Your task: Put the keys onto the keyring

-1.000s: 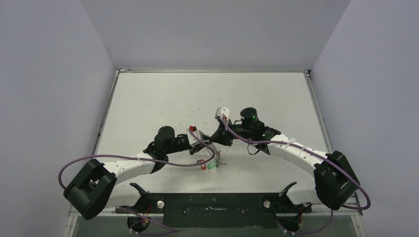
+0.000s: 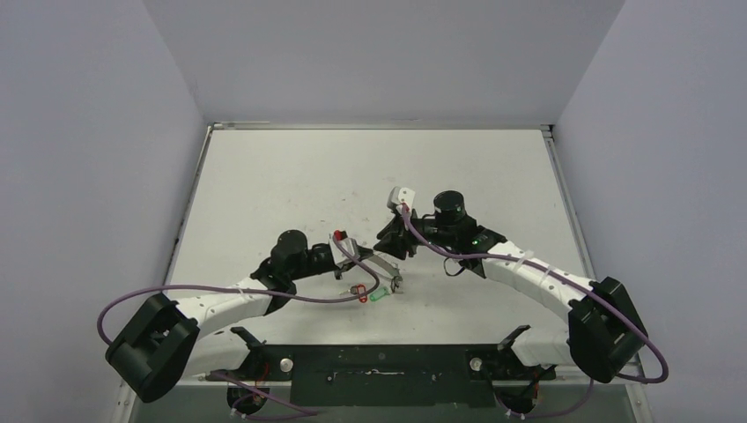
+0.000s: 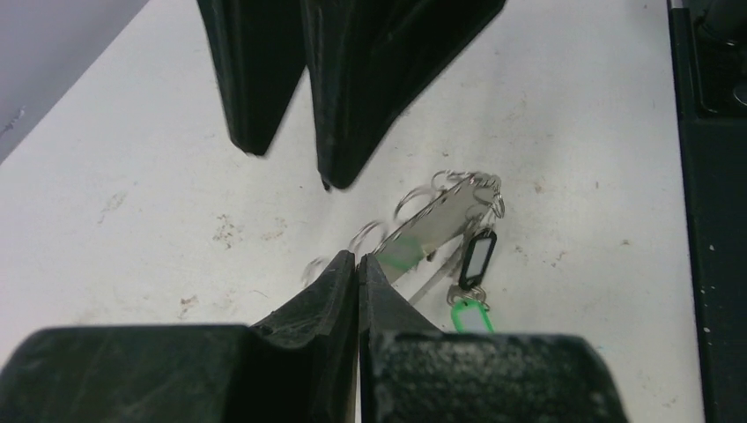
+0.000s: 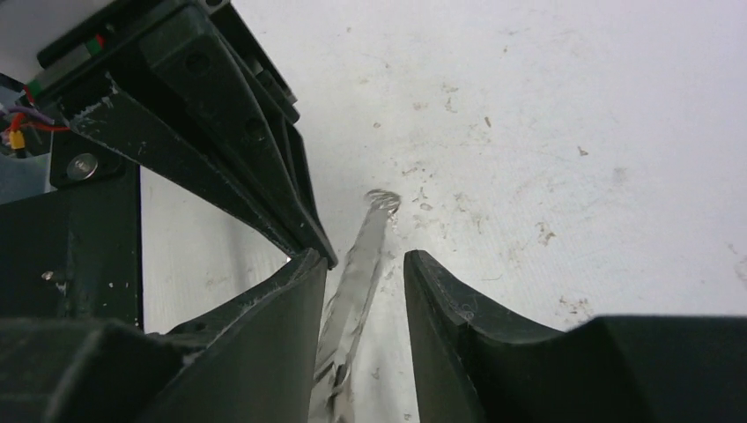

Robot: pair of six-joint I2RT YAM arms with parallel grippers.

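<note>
My left gripper is shut. A blurred grey strip [image 3: 436, 225] with several metal rings [image 3: 471, 181] reaches from its fingertips; whether they pinch its end cannot be told. Above the strip, my right gripper has its fingers apart. In the right wrist view the strip [image 4: 357, 273] shows beyond the open right gripper, beside the left gripper's tips. On the table, a black tag [image 3: 478, 257] and a green tag [image 3: 471, 317] lie near the strip's far end. From above, a red tag [image 2: 361, 294] lies left of the green one [image 2: 380, 293].
Both arms meet over the front middle of the white table [image 2: 291, 167]. The table's back half is clear. A dark panel [image 2: 379, 374] runs along the front edge, and purple cables [image 2: 203, 288] loop over both arms.
The right gripper's fingers have spread. Both arms have shifted only slightly. The grey strip now slants farther to the right and front of the left gripper than a second ago.
</note>
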